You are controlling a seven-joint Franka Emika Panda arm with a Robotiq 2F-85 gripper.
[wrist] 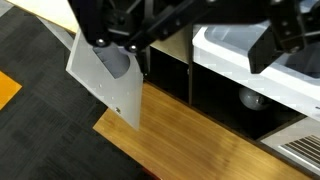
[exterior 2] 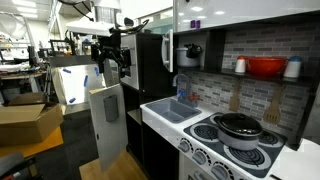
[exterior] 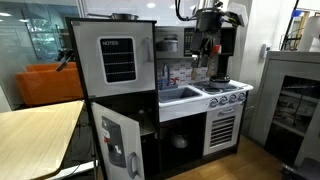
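Observation:
My gripper point(exterior: 203, 48) hangs high in front of the toy kitchen, near the sink. In exterior view 2 the gripper point(exterior 2: 122, 62) is above the open lower door. The wrist view shows its dark fingers point(wrist: 285, 42) spread wide at both sides, with nothing visible between them. Below the refrigerator section, the lower cabinet door point(exterior: 118, 142) stands swung outward; its light panel point(wrist: 108, 78) shows at the left of the wrist view. The upper door point(exterior: 117, 58), marked NOTES, is closed. A sink point(exterior: 178, 94) is set in the counter.
On the stove point(exterior 2: 222, 145) stands a dark lidded pot point(exterior 2: 240, 131). A red bowl point(exterior 2: 266, 66) sits on the shelf. Inside the dark lower compartment lies a round metal object point(wrist: 252, 98). The wooden floor point(wrist: 190, 145) before the kitchen is clear.

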